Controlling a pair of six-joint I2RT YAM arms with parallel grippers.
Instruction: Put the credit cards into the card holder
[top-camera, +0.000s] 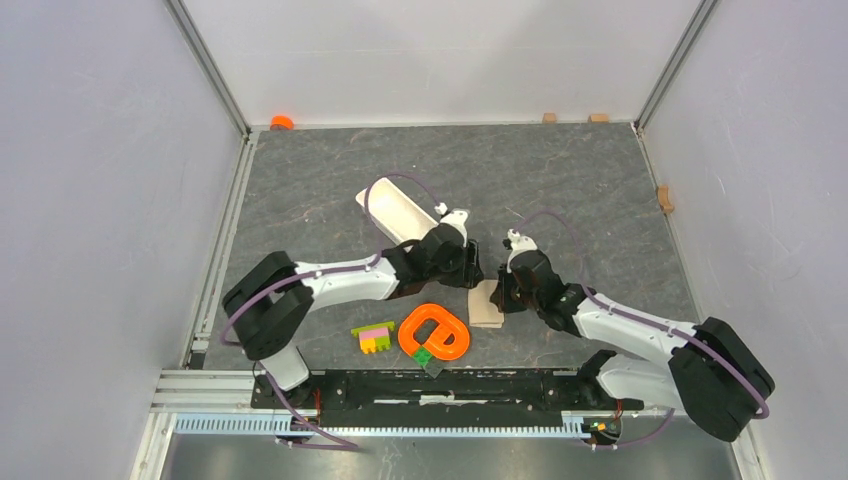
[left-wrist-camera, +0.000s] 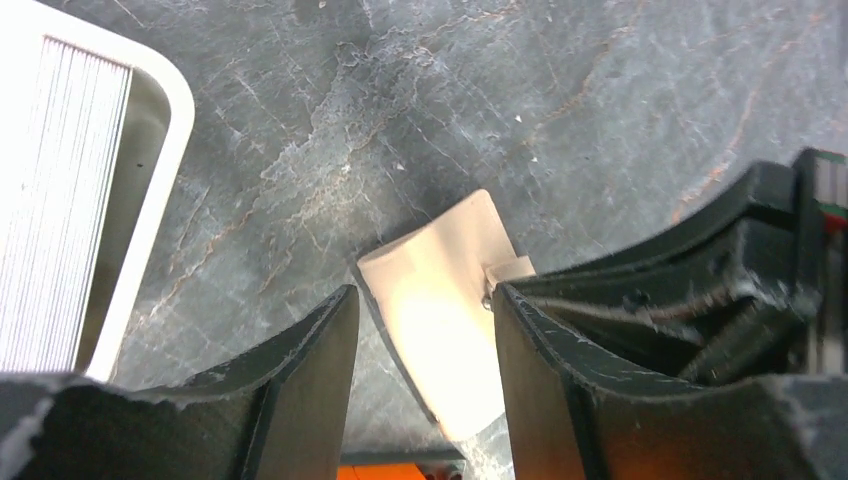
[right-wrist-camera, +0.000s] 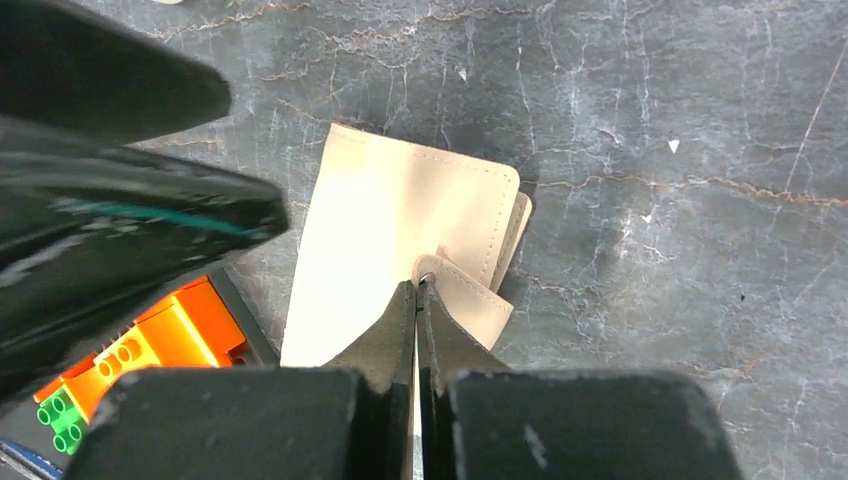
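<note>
The beige card holder (top-camera: 486, 306) lies on the grey table between the two arms. My right gripper is shut at its small strap (right-wrist-camera: 463, 298), whose tip reaches the fingertips in the right wrist view. In the left wrist view, the holder's body (left-wrist-camera: 440, 300) shows below and between the fingers of my left gripper, which stands open and empty. The right gripper's dark fingers (left-wrist-camera: 620, 290) come in from the right there and cover part of the holder. No credit cards can be made out in any view.
A white tray (top-camera: 381, 195) stands behind the left arm. Toward the front are an orange ring-shaped toy (top-camera: 456, 343) and colored blocks (top-camera: 374, 339). Both grippers are close together over the holder. Table space at the back and right is free.
</note>
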